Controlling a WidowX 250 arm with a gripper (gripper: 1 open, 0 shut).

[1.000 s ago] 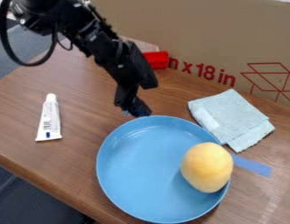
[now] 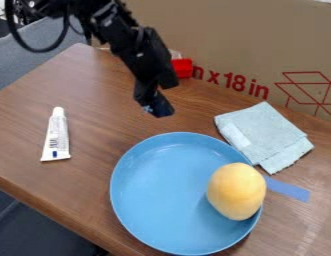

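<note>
The black gripper (image 2: 157, 104) hangs above the table behind the blue plate (image 2: 161, 200), pointing down; its opening is hard to make out, and nothing shows held in it. A yellow round fruit (image 2: 236, 191) rests on the right part of the plate. A white tube (image 2: 57, 135) lies on the wooden table to the left. A folded pale cloth (image 2: 265, 135) lies right of the gripper, behind the plate.
A red object (image 2: 183, 68) sits behind the arm. A cardboard box (image 2: 261, 40) stands along the back. Blue tape (image 2: 291, 191) is on the table. The table's middle and left are mostly clear.
The gripper has risen and moved back, away from the plate, over the last second. The plate, fruit, tube and cloth are unchanged.
</note>
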